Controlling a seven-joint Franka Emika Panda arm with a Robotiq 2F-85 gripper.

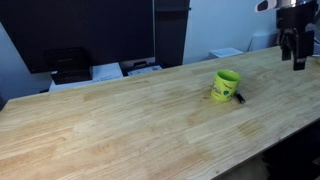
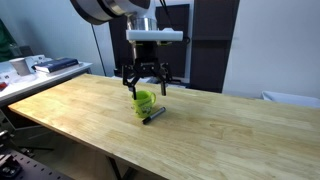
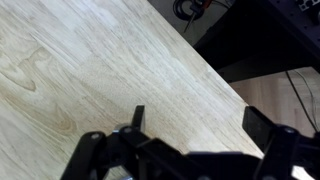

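Note:
The yellow-green cup [image 1: 225, 86] stands upright on the wooden table, with printing on its side. Close beside its base lies a dark, stick-like object [image 1: 240, 98], also visible as a dark stick [image 2: 154, 116] in exterior view 2. My gripper [image 1: 292, 60] is above the table, to the right of the cup in exterior view 1. In the wrist view the gripper has its two fingers wide apart, with only bare table between them. Neither cup nor stick can be made out clearly there.
Wide bare tabletop [image 1: 110, 125] stretches left of the cup in exterior view 1. A dark screen [image 1: 80, 32] stands behind the table. Cables [image 3: 190, 12] lie beyond the table edge in the wrist view. Books [image 2: 55, 65] sit on a side surface.

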